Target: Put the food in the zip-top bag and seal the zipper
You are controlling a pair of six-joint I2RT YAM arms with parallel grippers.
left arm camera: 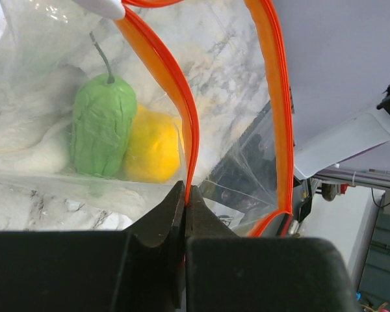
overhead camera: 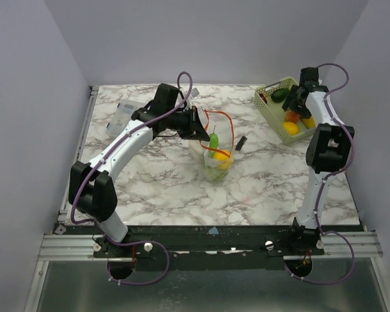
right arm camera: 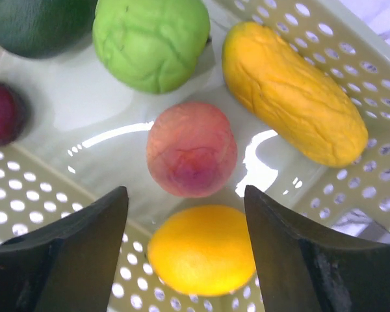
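Note:
The clear zip bag (overhead camera: pixel 214 166) stands mid-table, holding a green pepper (left arm camera: pixel 103 128) and a yellow piece (left arm camera: pixel 151 146). My left gripper is shut on the bag's orange-red rim. My right gripper is part open above a beige basket (overhead camera: pixel 268 116), nothing between its fingers. In the right wrist view the basket holds a pink-red round food (right arm camera: pixel 192 149), a lemon-like yellow one (right arm camera: pixel 201 253), a long yellow one (right arm camera: pixel 292 91), a green one (right arm camera: pixel 149 40), a dark green one (right arm camera: pixel 42 19) and a dark red one (right arm camera: pixel 3 112).
A clear container (overhead camera: pixel 121 116) lies at the left behind my left arm. A small dark object (overhead camera: pixel 241 143) lies between bag and basket. The marble table's front half is mostly clear.

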